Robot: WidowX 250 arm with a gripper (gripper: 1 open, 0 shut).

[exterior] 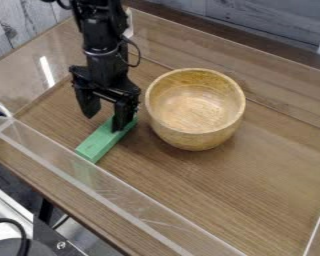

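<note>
My black gripper (pixel 104 106) hangs down over the table left of centre, its two fingers spread open, one toward each side. A green rectangular block (pixel 97 145) lies on the wooden table beneath it, running diagonally from lower left to upper right, its upper end partly hidden behind the right finger. Whether the fingers touch it I cannot tell.
A large light wooden bowl (pixel 195 106) stands just right of the gripper. The wooden table (pixel 256 190) is bare at the right and front. A clear strip crosses the lower left, with a dark object (pixel 5 240) at the corner.
</note>
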